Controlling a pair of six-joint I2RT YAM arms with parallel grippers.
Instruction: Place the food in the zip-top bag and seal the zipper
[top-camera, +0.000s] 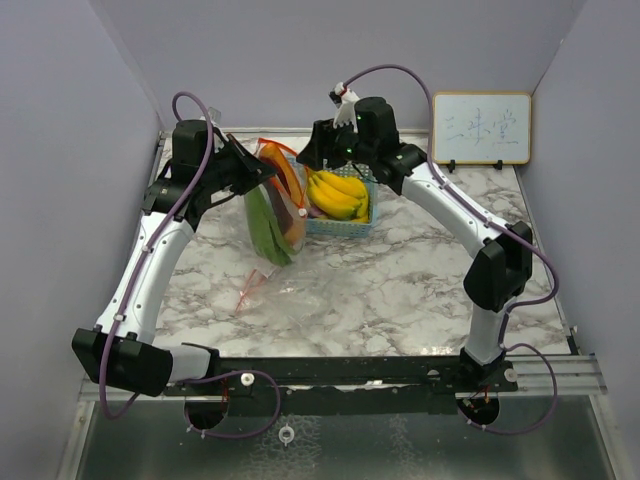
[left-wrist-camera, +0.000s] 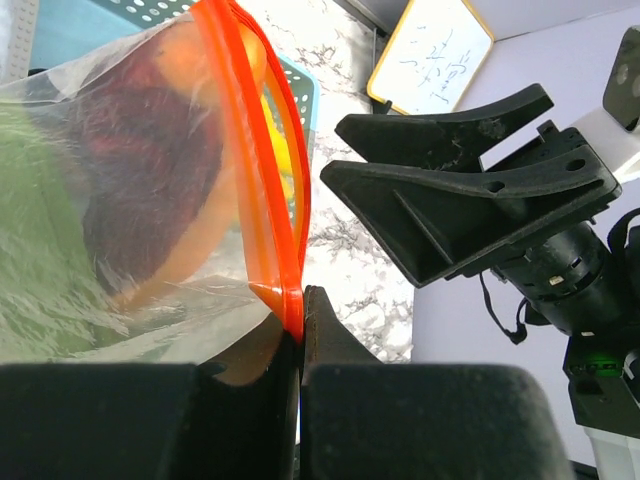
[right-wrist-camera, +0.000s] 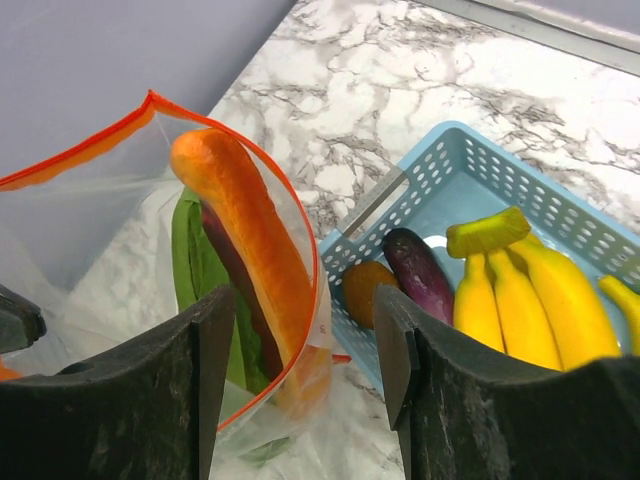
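In the top view, the clear zip bag (top-camera: 301, 232) hangs with its orange-edged mouth spread. Inside it are a long orange vegetable (right-wrist-camera: 250, 220), a green one (right-wrist-camera: 198, 255) and something dark red (left-wrist-camera: 150, 200). My left gripper is shut on the bag's orange zip edge (left-wrist-camera: 262, 210). Its opposite rim (right-wrist-camera: 318, 275) appears between the spread fingers of my right gripper, which stands open; whether they touch is unclear. Bananas (top-camera: 338, 195), a dark purple eggplant (right-wrist-camera: 417, 272) and a brown round item (right-wrist-camera: 365, 290) lie in the blue basket (top-camera: 340, 229).
The basket stands just right of the bag, partly under my right arm. A framed whiteboard (top-camera: 482, 128) leans at the back right. The marbled table (top-camera: 420, 290) is clear at the front right.
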